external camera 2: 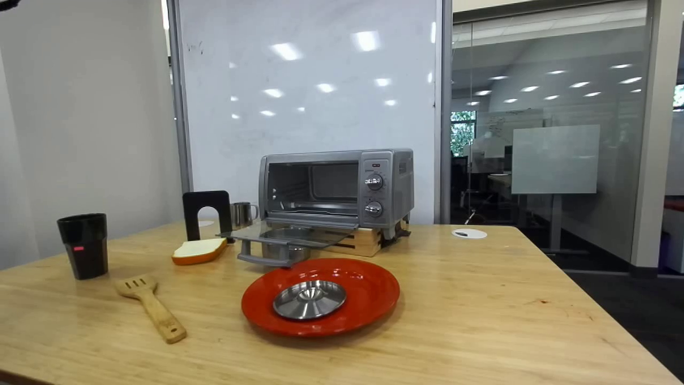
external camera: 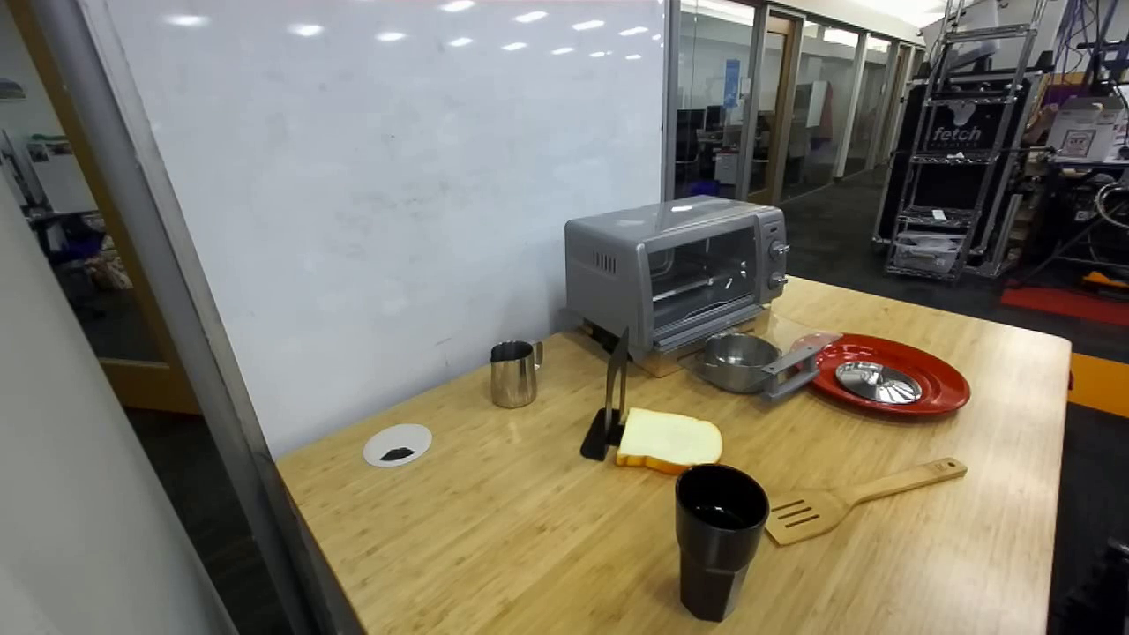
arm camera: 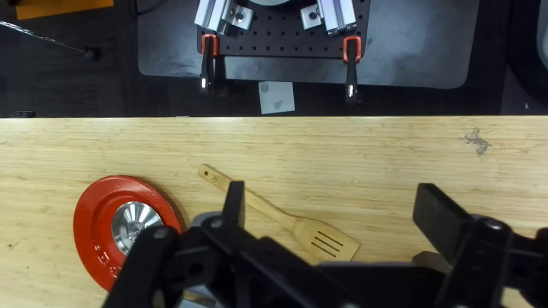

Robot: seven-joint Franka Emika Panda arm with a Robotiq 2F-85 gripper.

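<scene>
In the wrist view my gripper is open above the table, its black fingers (arm camera: 234, 205) wide apart with nothing held. Below the gap between them lies a wooden slotted spatula (arm camera: 277, 213), flat on the table. To the left sits a red plate (arm camera: 95, 215) with a metal lid (arm camera: 134, 218) resting on it. A toaster oven (external camera 2: 336, 186) stands with its glass door (external camera 2: 301, 236) lowered. Under that door is a metal bowl (external camera: 737, 360). A bread slice (external camera: 669, 439) lies beside a black bookend (external camera 2: 206, 212).
A tall black cup (external camera: 720, 540) stands near the spatula's slotted end. A steel pitcher (external camera: 514, 372) is by the whiteboard (external camera: 402, 190). The lowered oven door juts over the table. In exterior view 2, the table's right side is clear.
</scene>
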